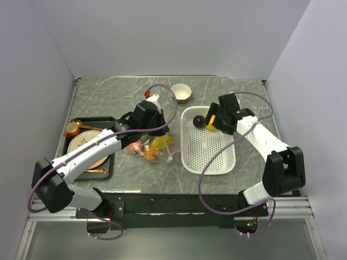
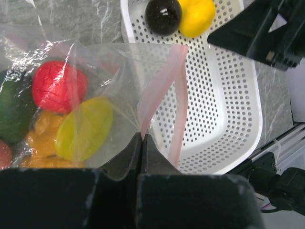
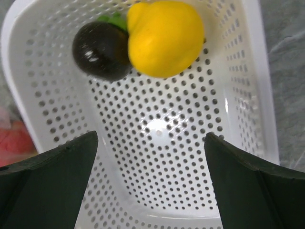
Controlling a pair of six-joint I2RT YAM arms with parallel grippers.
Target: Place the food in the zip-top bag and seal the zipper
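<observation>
The clear zip bag (image 2: 52, 114) with pink zipper (image 2: 157, 98) holds a red item (image 2: 59, 86), a yellow one (image 2: 83, 129), orange pieces and a dark green one. My left gripper is shut at the zipper's edge. The white perforated basket (image 1: 209, 160) holds a dark round item (image 3: 101, 50) with green top and a yellow item (image 3: 166, 39). My right gripper hangs open over the basket, below both items in its wrist view, nothing between its fingers.
A black tray (image 1: 106, 172) with a plate, cup and utensils lies at the left. A white bowl (image 1: 181, 92) stands behind. Bare counter shows in front of the bag and around the basket's right side.
</observation>
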